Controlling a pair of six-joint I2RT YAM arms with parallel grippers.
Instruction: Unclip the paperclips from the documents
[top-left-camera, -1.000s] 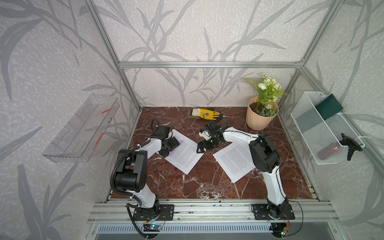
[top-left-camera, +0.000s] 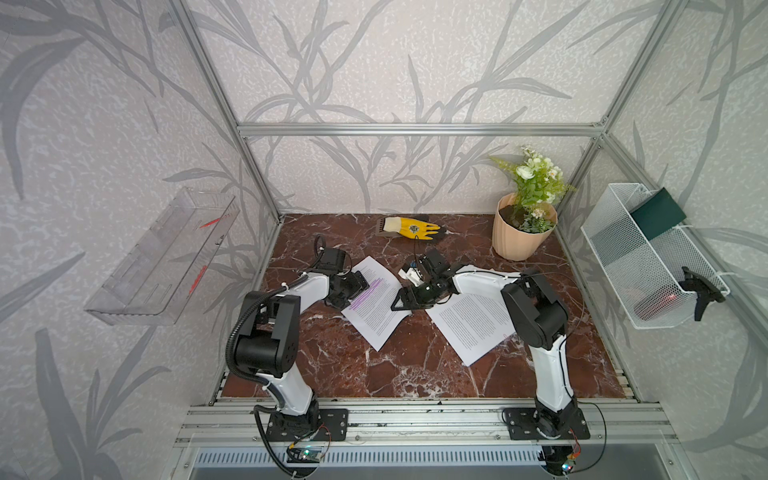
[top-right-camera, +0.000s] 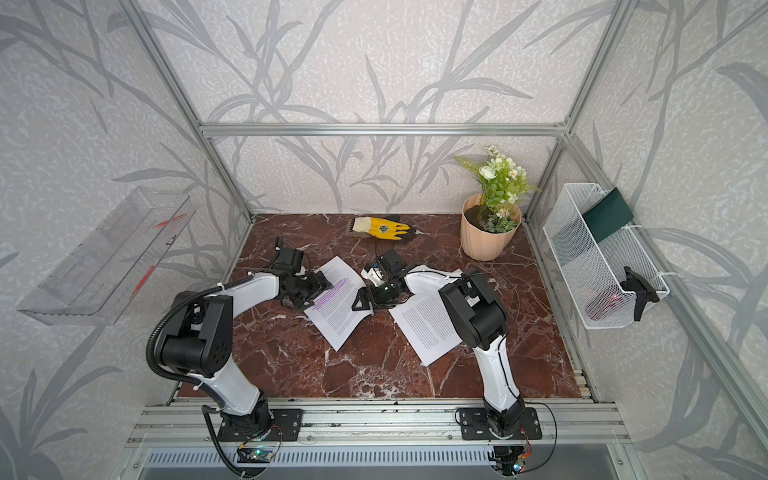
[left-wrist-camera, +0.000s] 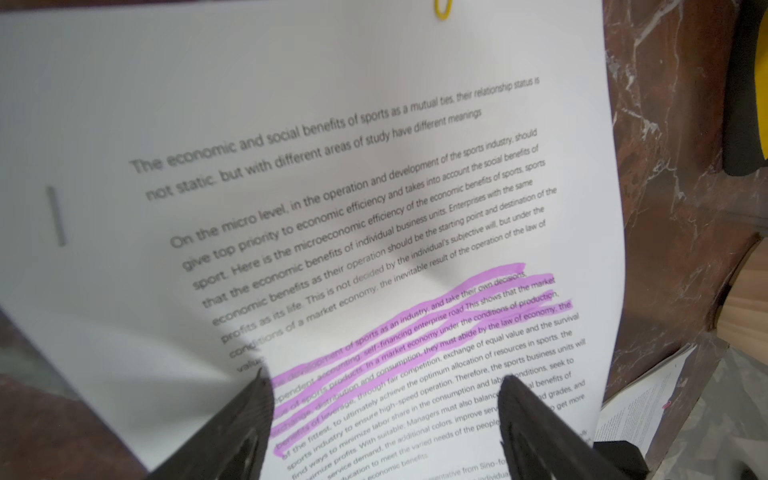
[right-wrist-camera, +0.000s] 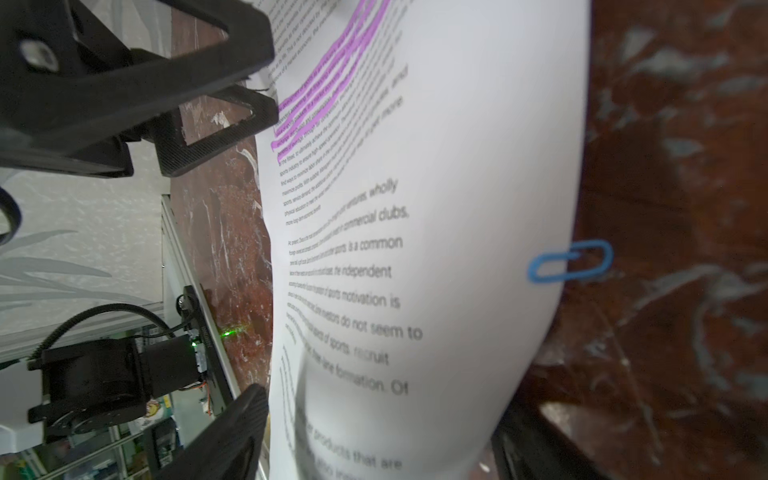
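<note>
The left document (top-left-camera: 376, 324), with purple highlighting, lies bowed between my two grippers. A blue paperclip (right-wrist-camera: 552, 269) sits on one edge of it, partly sticking out past the paper. At the top of the left wrist view, part of a yellow paperclip (left-wrist-camera: 442, 9) shows on the page. My left gripper (top-left-camera: 350, 293) is open over the sheet's left side. At the sheet's right corner is my right gripper (top-left-camera: 402, 301), its fingers apart and the bowed paper reaching into the space between them. The right document (top-left-camera: 472, 328) lies partly under the right arm.
A yellow and black glove (top-left-camera: 412, 229) lies at the table's back, with a potted plant (top-left-camera: 520, 232) at the back right. A clear tray (top-left-camera: 164, 256) hangs on the left, a white mesh basket (top-left-camera: 640, 264) on the right. The table's front middle is bare.
My left gripper has shifted slightly right, and the right one slightly left and toward the front. The left document has moved a little right, and its right side is now more curved.
</note>
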